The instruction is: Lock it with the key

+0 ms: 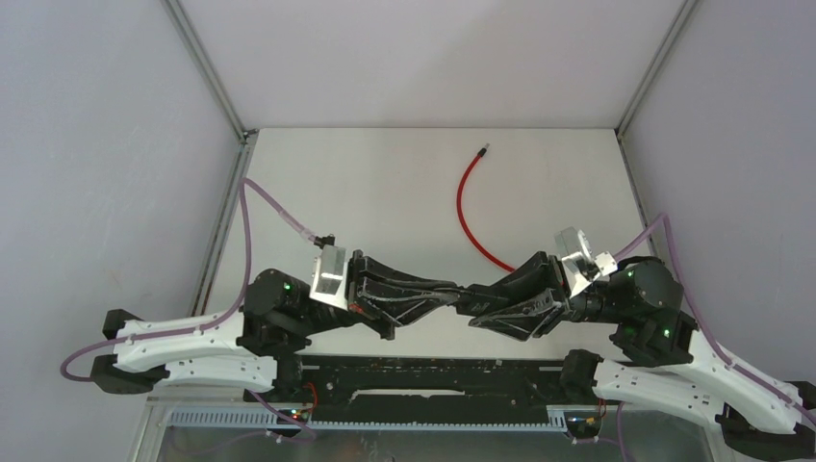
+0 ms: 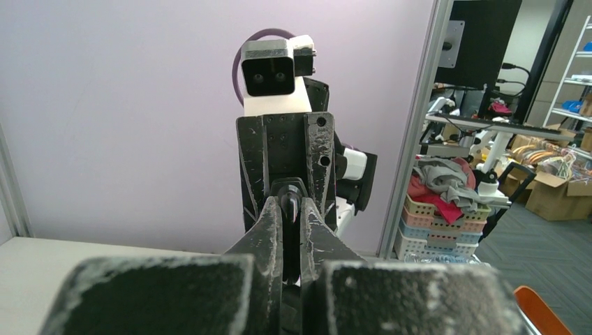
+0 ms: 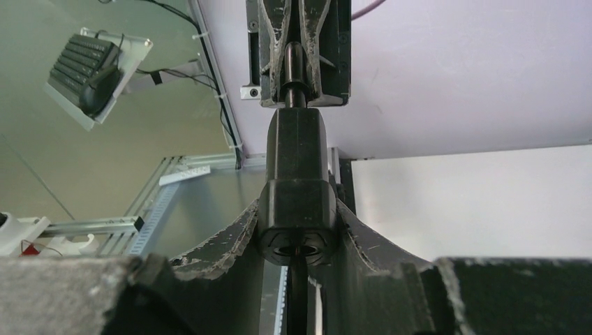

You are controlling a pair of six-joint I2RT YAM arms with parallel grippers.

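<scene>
My right gripper (image 1: 471, 306) is shut on the black lock body (image 3: 298, 188), a faceted housing clasped from both sides in the right wrist view. Facing it from the left, my left gripper (image 1: 454, 294) is shut on a slim dark piece that appears to be the key (image 3: 294, 66). A short dark stretch (image 3: 296, 99) shows between the key's held part and the housing. The two are in line end to end. How deep the key sits and how it is turned inside cannot be told. In the left wrist view, the slim dark key (image 2: 291, 230) points at the housing.
A red cable (image 1: 460, 207) with a metal tip (image 1: 486, 146) curves over the white table (image 1: 356, 192) and disappears beneath the right gripper. Most of the tabletop is bare. Pale walls (image 1: 106, 173) stand at the sides and back.
</scene>
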